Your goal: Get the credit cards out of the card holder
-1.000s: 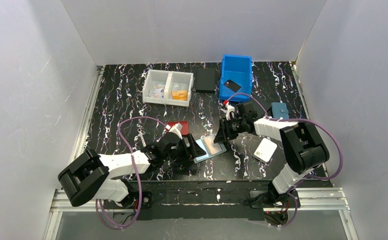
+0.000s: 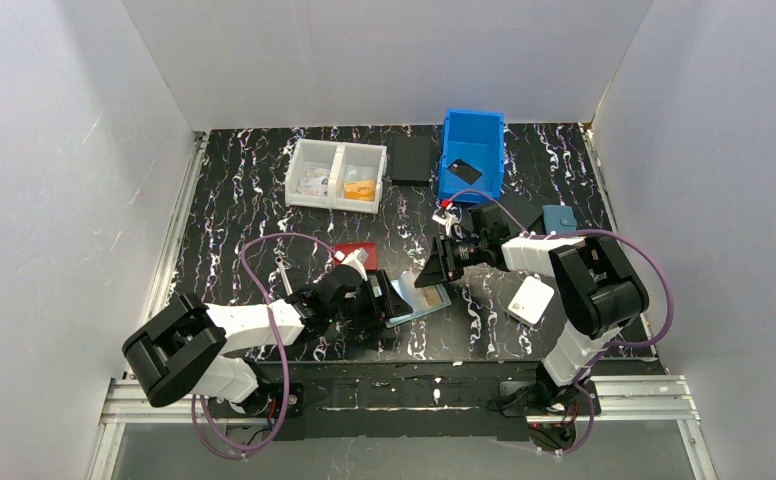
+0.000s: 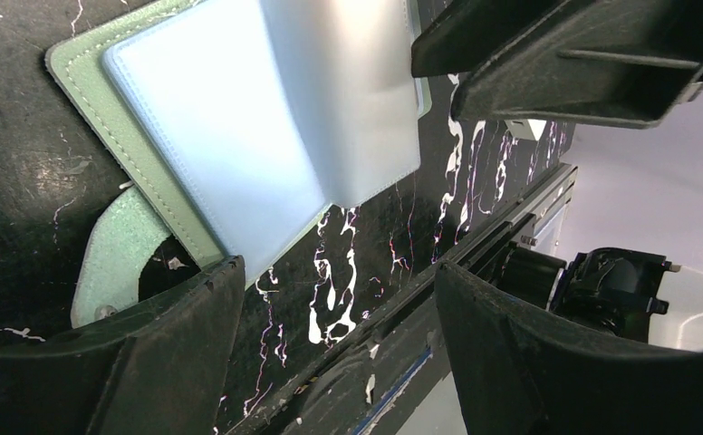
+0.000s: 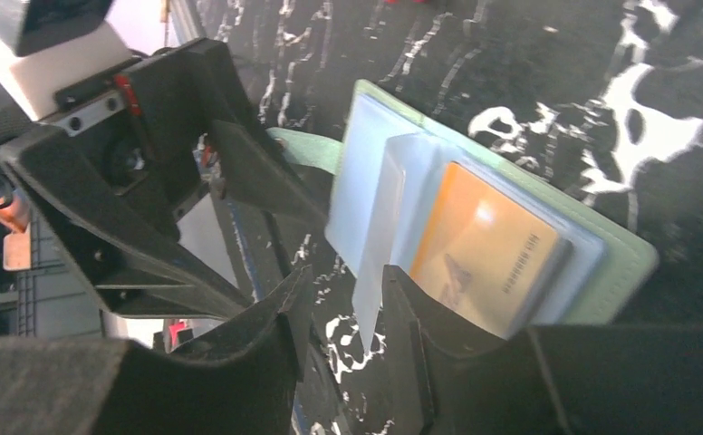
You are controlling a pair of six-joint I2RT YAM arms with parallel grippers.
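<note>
An open card holder, green with pale blue sleeves, lies on the marble-patterned table. In the right wrist view it shows an orange card and a raised clear sleeve. My left gripper is low at the holder's left end; in the left wrist view its fingers stand apart at the holder's edge. My right gripper is over the holder's right part; in the right wrist view its fingertips sit close together at the raised sleeve, and whether they grip it is unclear.
A white two-part bin, a black box and a blue bin stand at the back. A red item lies behind my left gripper. A white box and a teal item are at the right.
My right gripper has moved slightly left over the holder, and more of the tan card shows beside it. The left gripper has barely moved.
</note>
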